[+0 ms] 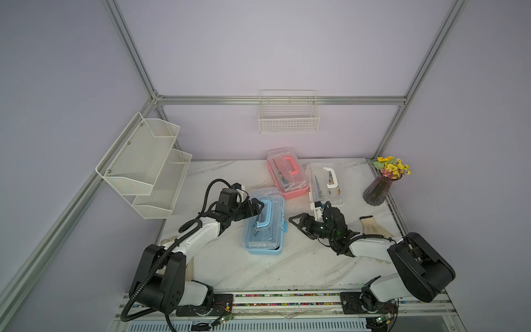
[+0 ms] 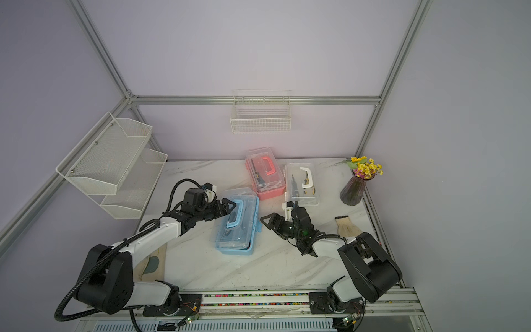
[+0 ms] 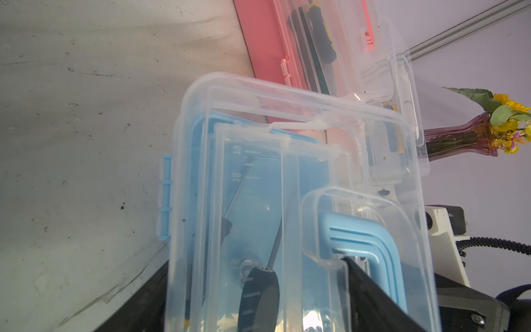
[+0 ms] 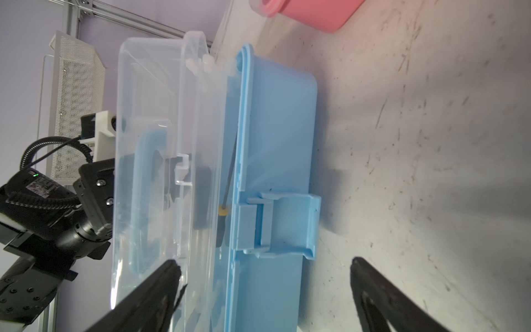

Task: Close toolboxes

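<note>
The blue toolbox (image 1: 267, 238) has its clear lid held just above it, slightly askew with the blue base showing along its right edge. My left gripper (image 1: 255, 207) is at the lid's left side, shut on the lid beside the blue handle (image 3: 387, 260). The blue latch (image 4: 282, 224) on the right side hangs out, unfastened. My right gripper stands open just right of that side, nothing between its fingers. A pink toolbox (image 1: 293, 188) and a clear toolbox (image 1: 320, 188) lie behind, lids down; whether they are latched I cannot tell.
A vase of flowers (image 1: 377, 191) stands at the right, with a glove (image 1: 370, 224) in front of it. White mesh baskets (image 1: 138, 160) hang on the left wall. The front middle of the marble table (image 1: 293, 271) is bare.
</note>
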